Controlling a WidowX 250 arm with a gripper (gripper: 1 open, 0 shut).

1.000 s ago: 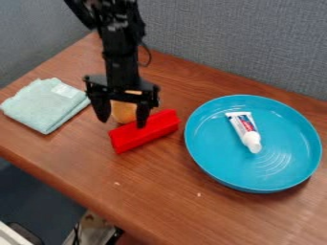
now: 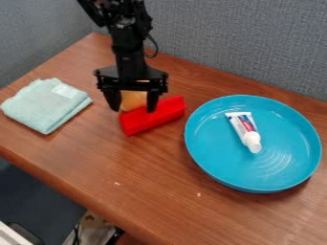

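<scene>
My black gripper [image 2: 133, 96] hangs open over the middle-left of the table, its fingers on either side of a tan, rounded object [image 2: 133, 100] that is partly hidden by them. A red bar-shaped object [image 2: 153, 119] lies just in front of it, under and beside the fingers; whether they touch it I cannot tell.
A folded pale blue cloth [image 2: 46, 103] lies at the left. A blue plate [image 2: 269, 168] on the right holds a white tube [image 2: 246, 132]. The front of the wooden table [image 2: 153, 187] is clear. A grey padded wall stands behind.
My gripper has moved a little to the right and up in the view over the last second. The red object appears slightly shifted to the right.
</scene>
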